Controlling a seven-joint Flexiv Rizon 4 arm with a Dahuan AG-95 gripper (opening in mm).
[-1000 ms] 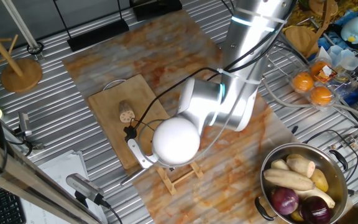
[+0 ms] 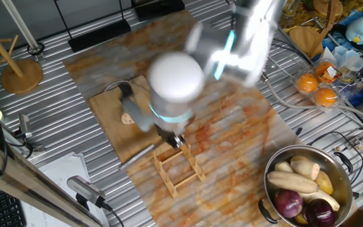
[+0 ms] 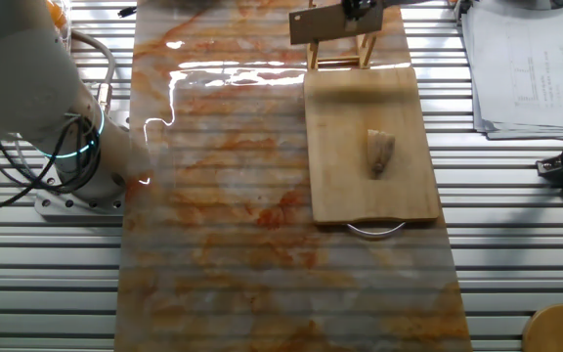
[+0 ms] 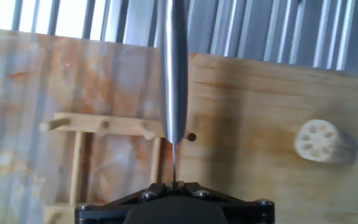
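Note:
My gripper is shut on a flat metal knife (image 4: 174, 81), which appears nearly edge-on in the wrist view. Exterior view 2 shows the knife's broad rectangular blade (image 3: 335, 25) at the top, above the wooden rack (image 3: 340, 62) and the near end of the cutting board (image 3: 335, 186). In exterior view 1, the gripper (image 2: 176, 144) hangs over the rack (image 2: 192, 174), with the knife's silver length (image 2: 136, 157) pointing to the lower left. A cut lotus root piece (image 4: 316, 140) lies on the board, apart from the knife.
A steel pot (image 2: 271, 183) of vegetables stands at the lower right in exterior view 1. Packed oranges (image 2: 325, 96) are at the far right, and a wooden stand (image 2: 21, 76) at the left. Much of the marbled mat (image 3: 223, 244) is bare.
The arm has swung and its wrist has turned, moving the white joint upward in exterior view 1. The knife has stayed in the gripper and shifted slightly. The lotus root lies still.

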